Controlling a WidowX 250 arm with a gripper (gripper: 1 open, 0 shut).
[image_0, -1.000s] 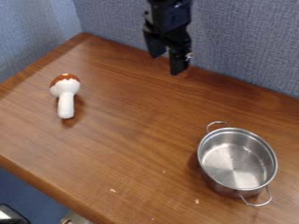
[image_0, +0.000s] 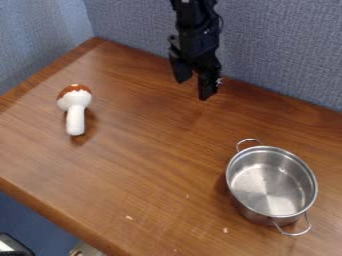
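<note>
My black gripper (image_0: 194, 72) hangs over the back middle of the wooden table (image_0: 154, 160), its two fingers spread apart and nothing visible between them. A toy mushroom (image_0: 75, 107) with a brown-and-white cap and white stem lies on the left of the table. A steel pot (image_0: 271, 185) with two wire handles stands at the front right.
A grey padded wall (image_0: 278, 55) runs behind the table. The middle of the table is clear between the mushroom and the pot. The table's left edge drops to a blue surface (image_0: 34, 215).
The gripper has shifted slightly down in view since about a second ago. The mushroom and pot are unchanged.
</note>
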